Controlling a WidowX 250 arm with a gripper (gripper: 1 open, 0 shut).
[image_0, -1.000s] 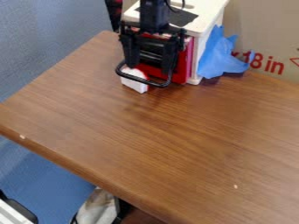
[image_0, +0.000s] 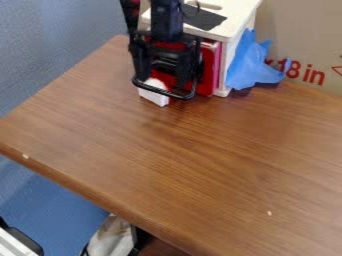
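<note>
The black gripper (image_0: 166, 72) is at the top centre of the camera view, in front of a red object (image_0: 205, 78) in a white box-like structure (image_0: 227, 22). A small white block (image_0: 152, 97) sits low on the table just under the gripper, partly behind its black lower bar. The gripper's fingertips are hard to make out against the dark body, so whether it holds anything cannot be told.
A blue cloth or tape piece (image_0: 253, 62) lies right of the white structure, before a cardboard box (image_0: 307, 35). The wooden table (image_0: 174, 175) is bare in the front and middle, with its edge at the lower left.
The gripper has shifted very slightly, its upper part a little to the left. Little else differs.
</note>
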